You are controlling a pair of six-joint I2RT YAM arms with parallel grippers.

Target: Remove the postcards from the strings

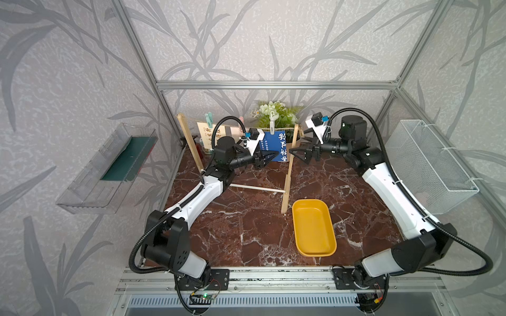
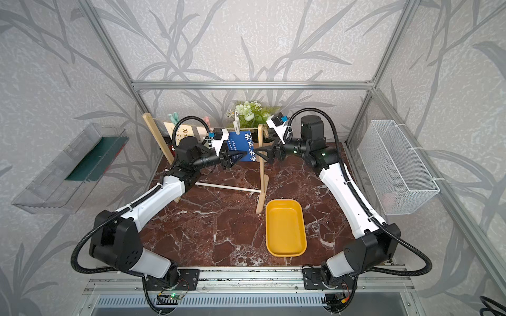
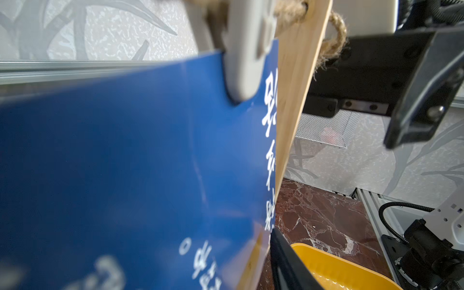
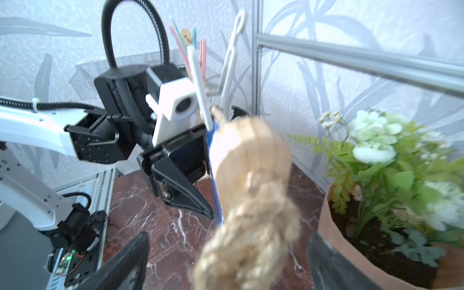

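A blue postcard (image 1: 272, 144) with white writing hangs from the string under a white clip (image 1: 272, 122), beside the rack's right wooden post (image 1: 291, 168). My left gripper (image 1: 271, 157), part open, is close in front of the card, which fills much of the left wrist view (image 3: 135, 169); one dark finger (image 3: 290, 265) shows at its lower edge. My right gripper (image 1: 296, 147) stands open at the right post; the knotted rope (image 4: 251, 236) and post top lie between its spread fingers in the right wrist view. A cream postcard (image 1: 206, 132) hangs farther left under a green clip (image 1: 208, 119).
A yellow tray (image 1: 314, 202) lies near the rack's right foot. Behind the rack stands a potted plant (image 2: 252, 113). Wire baskets hang at the left (image 1: 87, 202) and right (image 1: 429, 158). The front middle of the table is clear.
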